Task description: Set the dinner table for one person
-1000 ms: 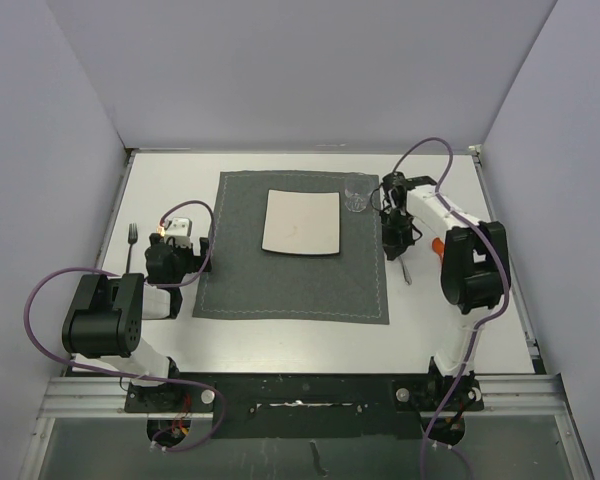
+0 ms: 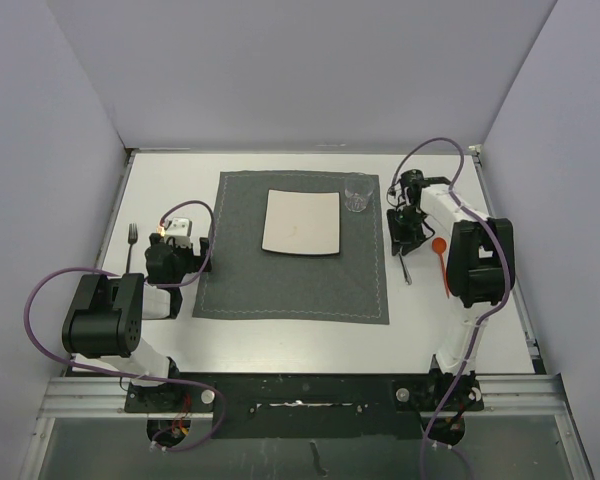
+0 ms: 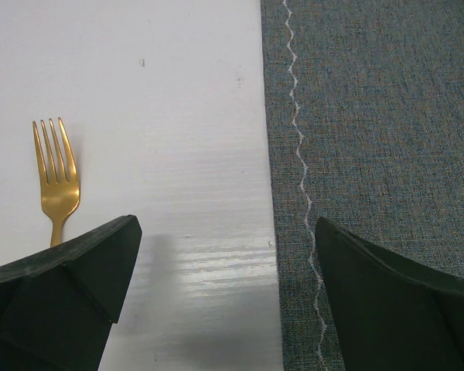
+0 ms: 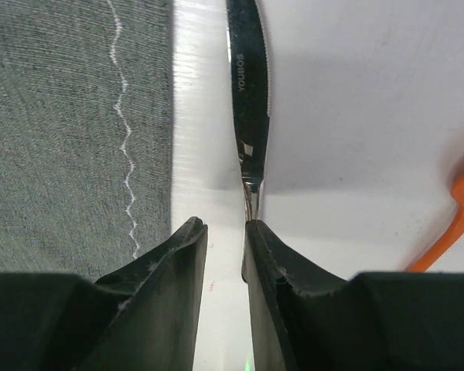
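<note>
A gold fork [image 3: 59, 189] lies on the white table at the left, outside the left finger of my left gripper. That gripper is wide open and empty, above the left edge of the grey placemat [image 2: 280, 290]. A shiny knife [image 4: 250, 93] lies just right of the mat. Over it, my right gripper is open with a narrow gap; the knife's thin end passes behind its right finger [image 4: 267, 263], not between the two. Further right lies an orange spoon [image 4: 441, 236]. On the mat are a square cream plate [image 2: 301, 222] and a clear glass [image 2: 358, 193].
The mat's lower half is clear, and so is the table front [image 2: 280, 348]. A purple cable [image 2: 55, 290] loops over the left arm, another purple cable [image 2: 495, 240] over the right. Walls stand at the left, right and back.
My right gripper has shifted a little to the right, and more of the orange spoon shows beside it. The left arm and the tableware have stayed put.
</note>
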